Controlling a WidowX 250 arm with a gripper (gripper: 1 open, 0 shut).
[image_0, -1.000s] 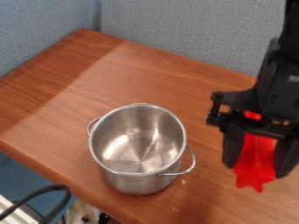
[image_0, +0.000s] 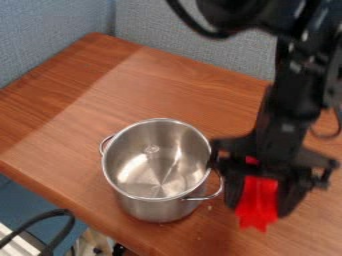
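My black gripper (image_0: 267, 172) is at the right, shut on a red object (image_0: 257, 205) that shows below and between its fingers, low over the table just right of a steel pot (image_0: 150, 160). The pot stands upright near the table's left front and looks empty inside. The gripper's body hides much of the red object.
The wooden table (image_0: 147, 80) is clear at the back and left. Grey padded walls stand behind it. Black cables (image_0: 47, 218) and a gap beside the table show at the lower left.
My gripper has moved left toward the pot, with the red object in it. The pot has not moved.
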